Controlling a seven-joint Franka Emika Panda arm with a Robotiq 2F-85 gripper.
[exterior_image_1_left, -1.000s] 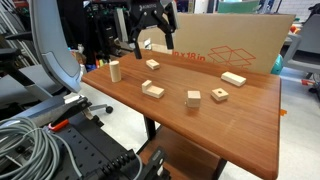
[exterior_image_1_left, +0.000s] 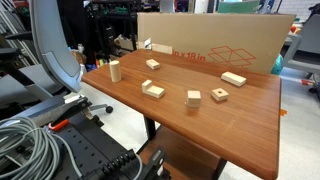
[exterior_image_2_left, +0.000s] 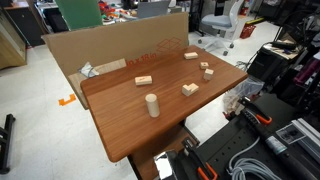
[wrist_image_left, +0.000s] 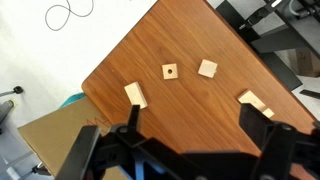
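Note:
My gripper is open above the wooden table (exterior_image_1_left: 250, 120), with nothing between its dark fingers. Pale wooden blocks lie spread out below. In the wrist view I see a rectangular block (wrist_image_left: 135, 94), a square block with a hole (wrist_image_left: 169, 72), a small cube (wrist_image_left: 207, 68) and a notched block (wrist_image_left: 255, 102). Exterior view 1 shows an upright cylinder (exterior_image_1_left: 115, 71) at the table's left and another flat block (exterior_image_1_left: 152, 64) farther back. All of these blocks rest apart from one another.
A cardboard panel (exterior_image_1_left: 215, 40) stands along the table's back edge. Cables (exterior_image_1_left: 30, 148) and dark equipment lie at the near left, off the table. The table's right part is bare wood.
The gripper has risen up and leftward, from over the table to out of sight in exterior view 1. None of the blocks has visibly moved.

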